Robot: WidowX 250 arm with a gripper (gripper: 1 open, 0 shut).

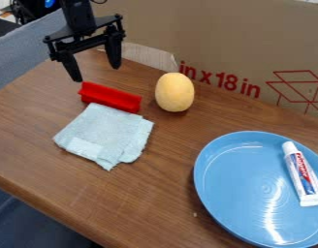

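Note:
My black gripper (93, 70) hangs open at the upper left, its two fingers apart just above and behind a red bar-shaped object (110, 96) lying on the wooden table. Nothing shows between the fingers. A folded pale blue cloth (105, 135) lies in front of the red object. A yellow egg-shaped object (174, 92) stands to its right.
A blue plate (237, 194) at the right holds a toothpaste tube (302, 175). A cardboard box (246, 44) forms the back. Bare table lies between cloth and plate and at the left; the table's front edge runs along the lower left.

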